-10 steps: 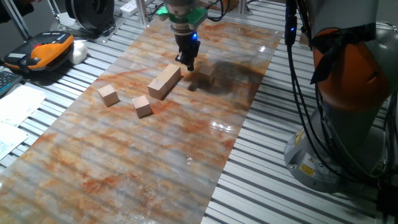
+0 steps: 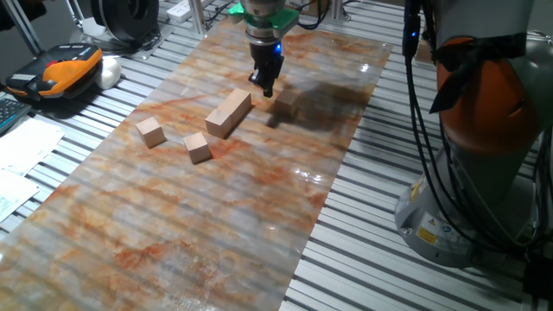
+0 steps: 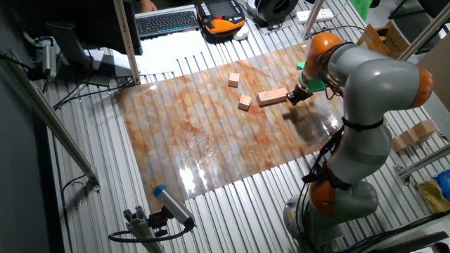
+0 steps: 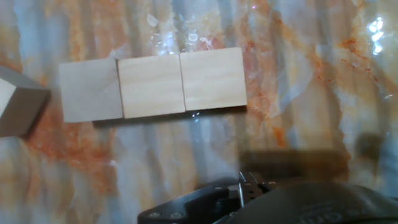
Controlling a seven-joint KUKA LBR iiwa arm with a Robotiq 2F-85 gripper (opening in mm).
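Observation:
Three pale wooden cubes stand flush in a row (image 2: 229, 113), which also shows as a row of blocks (image 4: 151, 86) in the wrist view. Two loose cubes lie apart, a nearer cube (image 2: 198, 148) and a farther-left cube (image 2: 150, 132). Another cube (image 2: 286, 102) sits in the arm's shadow, right of the row; in exterior view 2 this shaded cube (image 3: 301, 112) is just below the gripper. My gripper (image 2: 268, 89) hangs above the sheet between the row and that cube. Its dark fingers (image 4: 186, 205) fill the wrist view's lower edge, and their gap cannot be made out.
A marbled sheet (image 2: 199, 225) covers the slatted table, its near half clear. An orange-black device (image 2: 60, 71) and papers lie beyond the left edge. More wooden blocks (image 3: 415, 135) sit off the sheet, behind the arm, in exterior view 2.
Over the last second my gripper has shifted slightly to the right in exterior view 1, towards the shaded cube. The cubes have stayed in place.

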